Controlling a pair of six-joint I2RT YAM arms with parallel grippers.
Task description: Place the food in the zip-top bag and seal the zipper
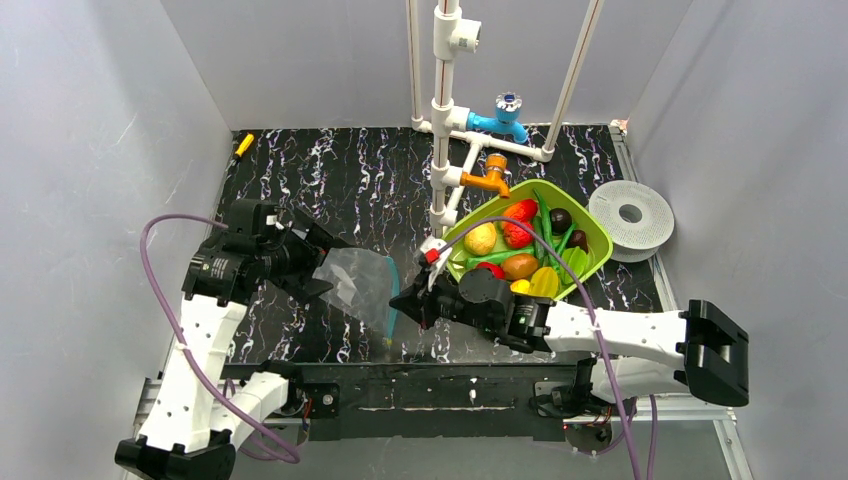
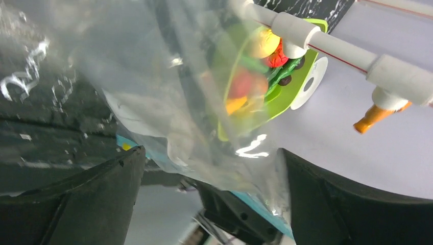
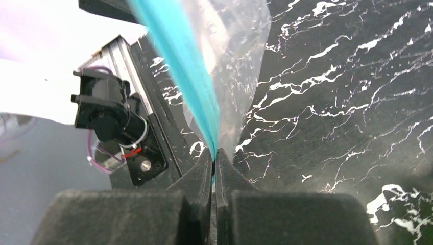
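Note:
A clear zip top bag (image 1: pixel 355 283) with a turquoise zipper strip (image 1: pixel 390 295) hangs between my two arms above the counter. My right gripper is shut on the bag's turquoise edge, which runs up from its fingertips. My left gripper stands open at the bag's other end, its fingers (image 2: pixel 87 199) wide apart with the loose film in front of and between them. Food pieces such as a yellow one (image 1: pixel 480 239) and a brown one (image 1: pixel 519 266) lie in the green basket (image 1: pixel 607 245). No food shows in the bag.
White pipes (image 1: pixel 440 150) with a blue tap (image 1: pixel 497 124) and an orange tap (image 1: pixel 487 178) rise behind the basket. A white roll (image 1: pixel 632 215) stands at the right. The back left counter is mostly clear, with a yellow-handled tool (image 1: pixel 244 145) at its edge.

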